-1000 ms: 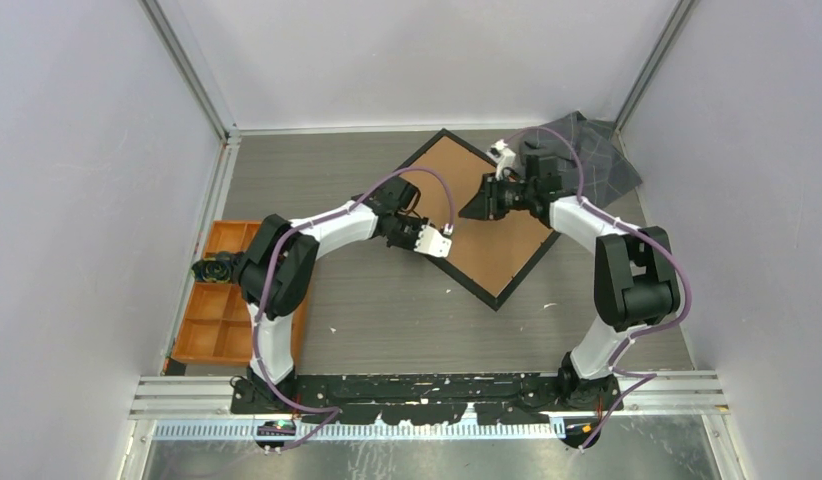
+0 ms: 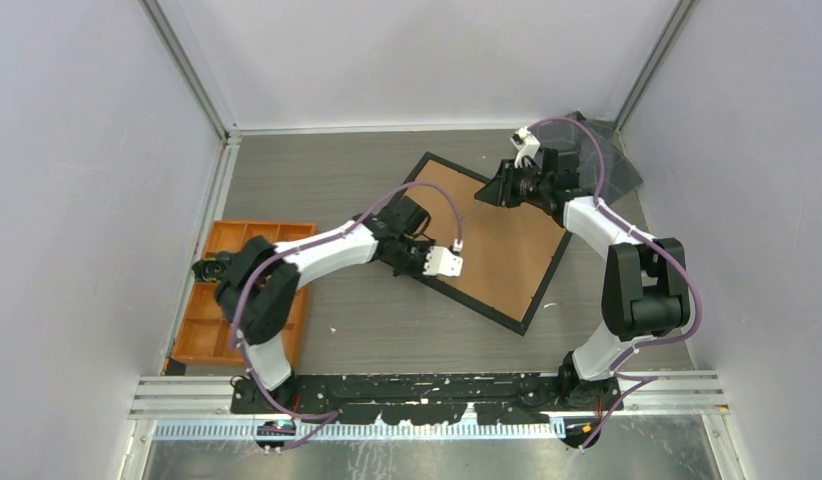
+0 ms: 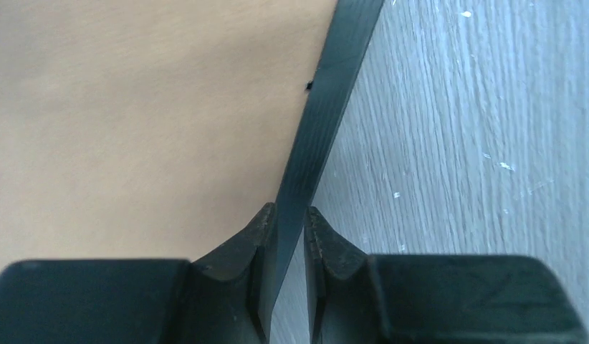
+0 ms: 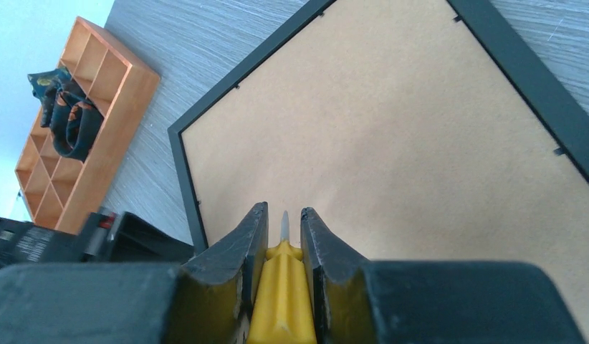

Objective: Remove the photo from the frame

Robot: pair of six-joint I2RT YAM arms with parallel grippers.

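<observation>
The photo frame [image 2: 502, 255] lies face down on the table, its brown backing board [image 4: 377, 129] held in a black border [image 3: 322, 115] with small tabs along the inner edge. My left gripper is shut on the frame's border at the lower-left side in the top view. My right gripper is shut on a yellow-handled tool [image 4: 283, 294] with a thin metal blade, held above the backing board near the upper-right side. Whether the blade touches anything is not clear.
An orange wooden compartment tray [image 2: 202, 340] with dark cloth items [image 4: 73, 125] stands at the left. Dark grey sheets [image 2: 617, 170] lie in the back right corner. Bare table shows in front of the frame.
The frame has shifted toward the front of the table, and my left gripper has moved with it, lately slightly rightward and forward. My right gripper has moved a little back and right since the oldest view.
</observation>
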